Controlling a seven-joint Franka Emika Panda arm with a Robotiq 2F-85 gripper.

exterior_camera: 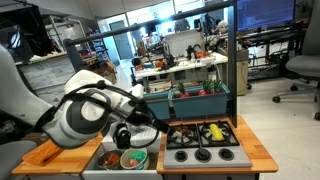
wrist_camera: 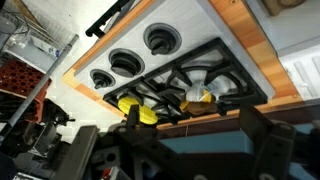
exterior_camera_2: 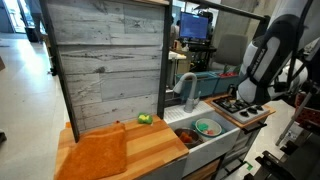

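Note:
My gripper is open above the stove, its dark fingers far apart at the bottom of the wrist view and nothing held between them. Below it the steel stove (exterior_camera: 208,157) shows black grates and a row of knobs. A yellow object (wrist_camera: 137,109) lies on one grate, at the right of the stove in exterior view 1. On the other grate rests a small white and orange-brown object (wrist_camera: 203,90), blurred in the wrist view. The arm partly covers the left side of the stove in exterior view 1.
Left of the stove, a sink holds a green-rimmed bowl (exterior_camera: 134,159) and a pot with reddish contents (exterior_camera_2: 187,136). An orange towel (exterior_camera_2: 98,152) lies on the wooden counter. Blue bins (exterior_camera: 201,105) stand behind the stove. A tall faucet (exterior_camera_2: 181,78) rises by the sink.

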